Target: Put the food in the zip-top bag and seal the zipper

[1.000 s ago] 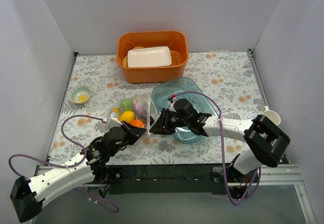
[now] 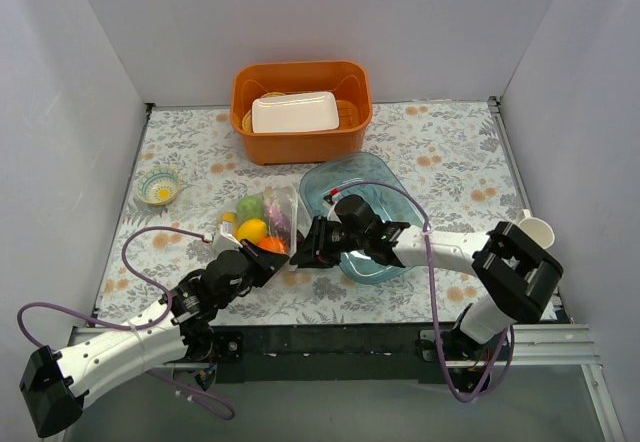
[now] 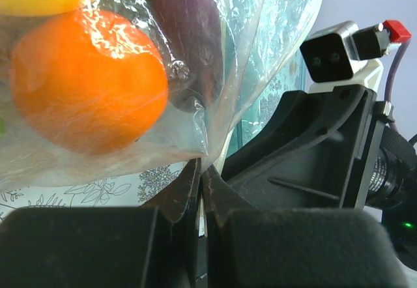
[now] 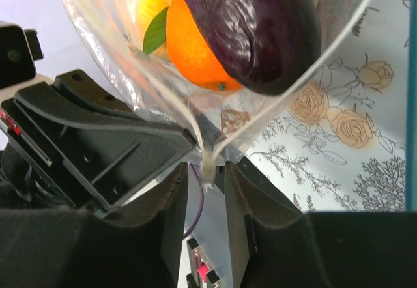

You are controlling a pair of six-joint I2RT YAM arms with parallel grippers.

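The clear zip top bag (image 2: 280, 202) holds an orange (image 3: 88, 83), a dark eggplant (image 4: 251, 24), a yellow fruit (image 2: 252, 230) and a green one (image 2: 249, 208). Its mouth faces right, with the pale zipper strips (image 4: 303, 73) spread apart and meeting at the near corner. There my left gripper is shut on a thin fold of the bag film. My right gripper is part open at the same corner, the joined zipper end (image 4: 208, 169) showing between its fingertips. In the top view the two grippers nearly touch, hiding this corner.
A teal-tinted clear basin (image 2: 385, 270) sits under and behind the right arm. Behind it stands an orange tub (image 2: 300, 148) with a white container (image 2: 295, 112). A small patterned bowl (image 2: 158, 187) is at left, a white mug (image 2: 537, 230) at far right.
My right gripper and forearm have shifted slightly left, closer to the bag's near corner. The left arm, the bag and its food look unmoved.
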